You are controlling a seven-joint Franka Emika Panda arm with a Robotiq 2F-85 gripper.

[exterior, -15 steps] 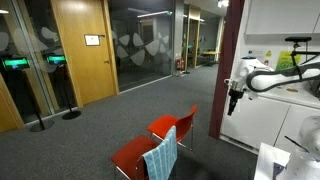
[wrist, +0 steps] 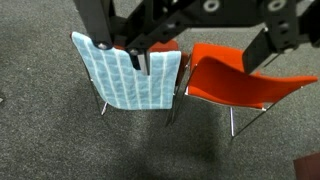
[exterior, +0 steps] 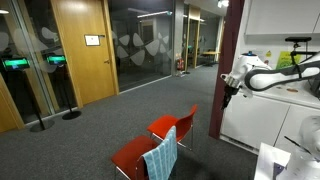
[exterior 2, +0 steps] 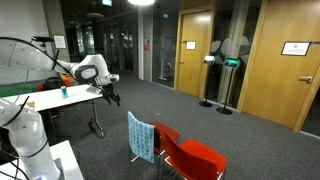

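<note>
A light blue striped towel [exterior: 161,158] hangs over the backrest of a red chair [exterior: 130,155]. In the second exterior view the towel [exterior 2: 141,138] drapes over the chair nearer the arm. Another red chair [exterior 2: 195,158] stands beside it. From above, the wrist view shows the towel [wrist: 130,80] on the left and the empty chair [wrist: 235,80] on the right. My gripper [exterior: 228,97] is open, high in the air and well apart from the towel, with nothing held.
A white counter [exterior: 265,118] stands behind the arm at the right. Two dark stands with green screens [exterior: 17,63] are by the wooden door [exterior: 92,50]. Much of the grey carpet [exterior: 90,120] is clear.
My arm has shifted slightly and the gripper has tilted, its fingers now a little higher in view. The towel and chairs have not moved.
</note>
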